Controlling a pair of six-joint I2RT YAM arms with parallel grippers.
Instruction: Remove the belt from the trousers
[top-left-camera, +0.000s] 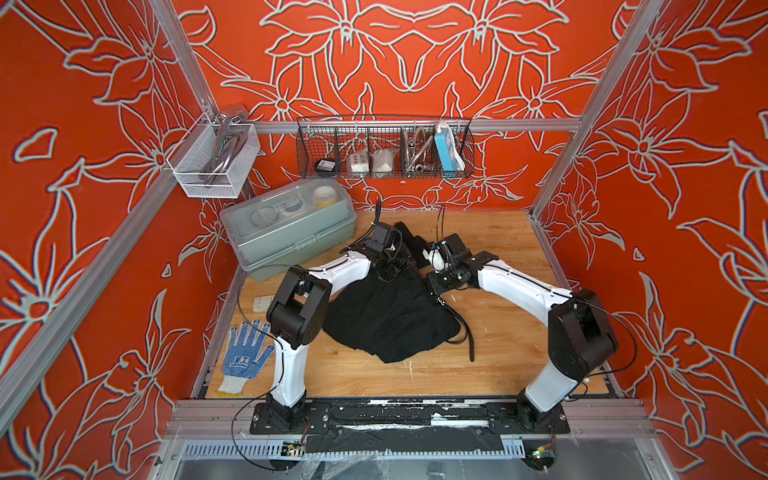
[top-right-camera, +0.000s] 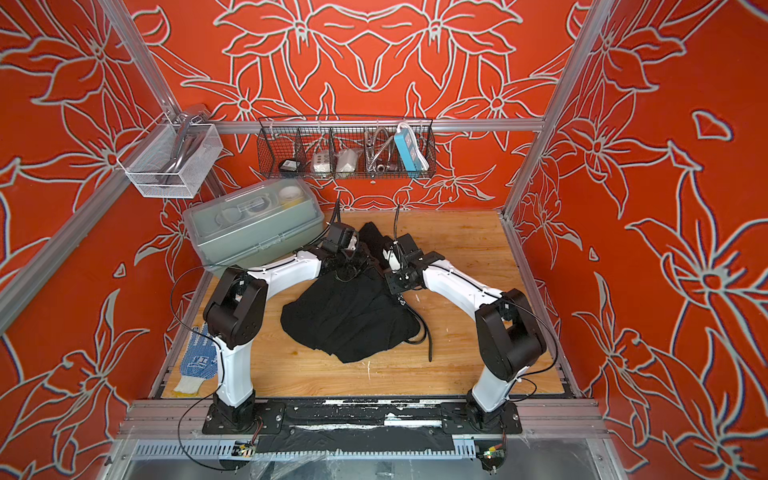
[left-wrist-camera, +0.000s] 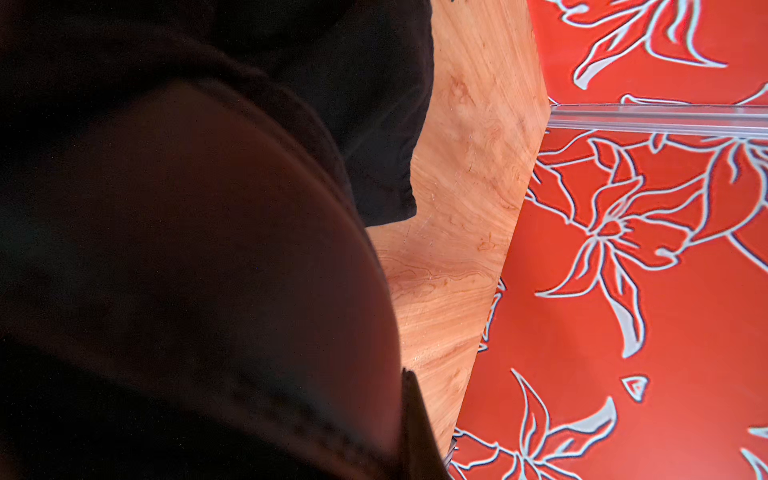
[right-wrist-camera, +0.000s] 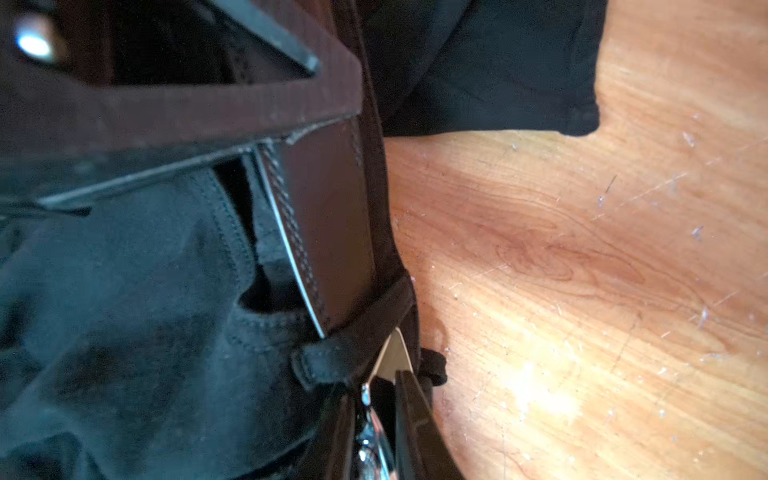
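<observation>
Black trousers (top-left-camera: 384, 320) lie crumpled mid-table, with a loose length of black belt (top-left-camera: 470, 344) off their right side. In the right wrist view the belt (right-wrist-camera: 320, 224) runs under a belt loop (right-wrist-camera: 352, 336); its metal buckle (right-wrist-camera: 392, 356) shows just past it, where my right gripper is shut on it. My left gripper (top-left-camera: 400, 260) is over the upper part of the trousers, close left of the right one; its fingers are hidden in the top views, and its wrist view is mostly dark, close-up material.
A grey lidded toolbox (top-left-camera: 288, 228) stands at the back left. A blue glove (top-left-camera: 246, 356) lies at the front left. Wire baskets (top-left-camera: 384, 152) hang on the back wall. Bare wood (top-left-camera: 512, 240) is free at the right.
</observation>
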